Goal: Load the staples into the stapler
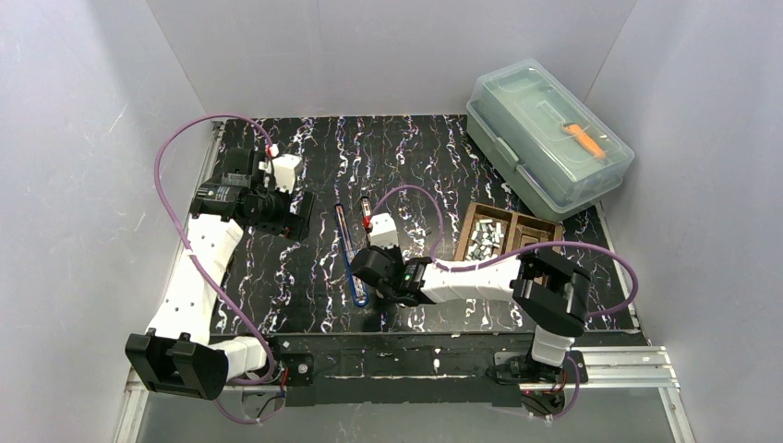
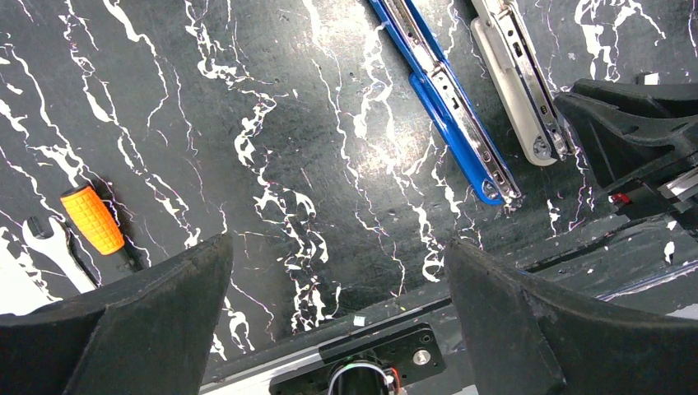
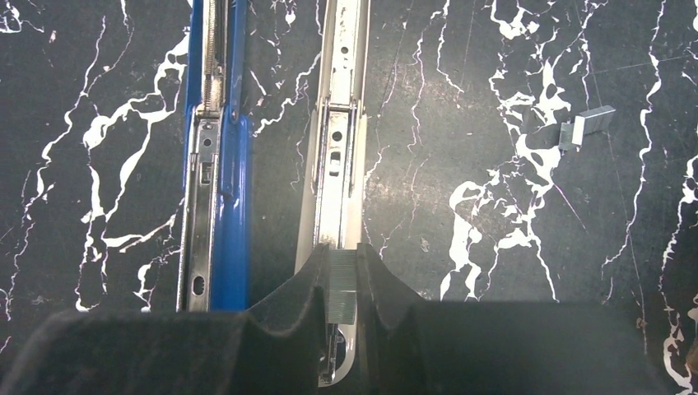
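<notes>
A white stapler (image 3: 337,156) lies opened flat on the dark marbled table, with a blue stapler (image 3: 222,189), likewise opened, alongside it to the left. Over the white stapler's near end is my right gripper, shut on a strip of staples (image 3: 342,288). That strip lines up with the stapler's channel from this angle; whether it touches the channel cannot be told. My left gripper is open above bare table, its fingers (image 2: 148,321) wide apart, left of both staplers. In the top view the right arm hides part of the white stapler.
Loose staple pieces (image 3: 586,126) lie on the table right of the white stapler. A wooden tray (image 1: 508,214) holds several more staple strips (image 1: 485,238). Behind it stands a green lidded box (image 1: 545,138). A screwdriver (image 2: 92,220) and a wrench (image 2: 58,247) lie at the left; the back middle is clear.
</notes>
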